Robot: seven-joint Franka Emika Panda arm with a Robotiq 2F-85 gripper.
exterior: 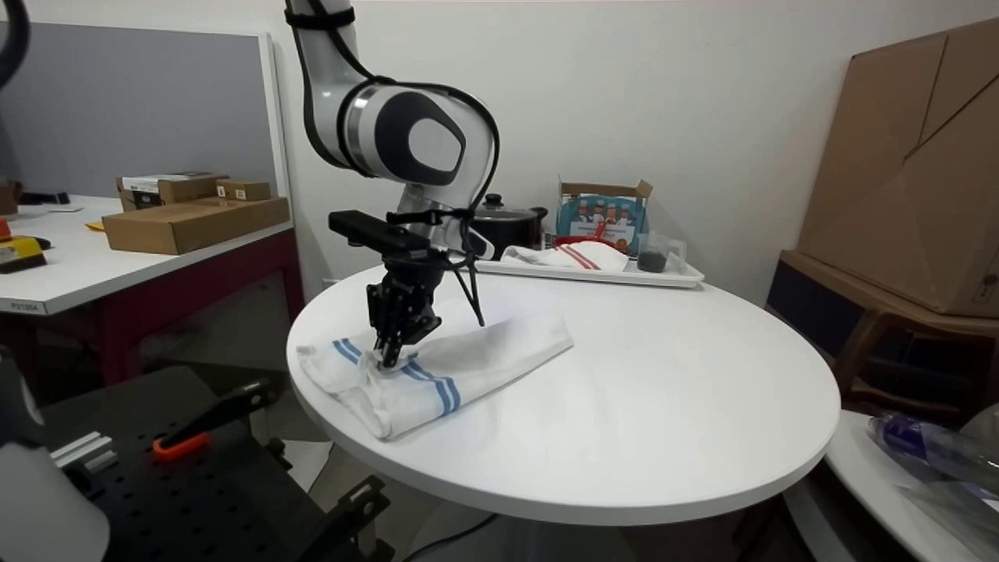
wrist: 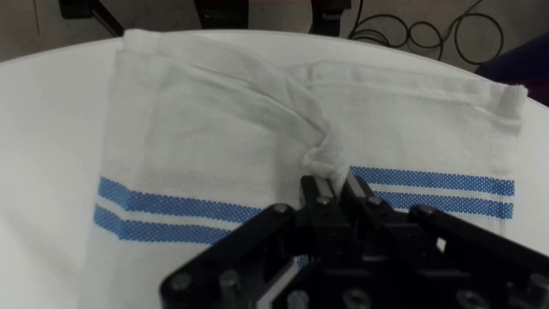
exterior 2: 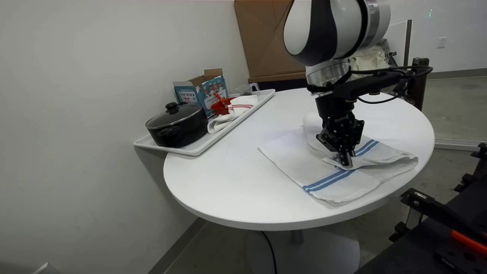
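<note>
A white towel with paired blue stripes (exterior: 496, 361) lies folded and rumpled near the left rim of the round white table (exterior: 674, 403). My gripper (exterior: 384, 361) is low over it, fingers pointing down. In the wrist view, a bunched ridge of the towel (wrist: 321, 154) runs down to the fingertips, and the gripper is shut on that pinch of cloth. From the other side, the gripper (exterior 2: 347, 162) holds a raised flap of the towel (exterior 2: 292, 157) between its two stripe bands. The cloth right under the fingers is hidden.
At the back edge a white tray (exterior 2: 205, 145) carries a black lidded pot (exterior 2: 178, 125), a teal box (exterior 2: 214, 91), a red-striped cloth (exterior 2: 242, 105) and a clear cup. The table's middle and right side are bare.
</note>
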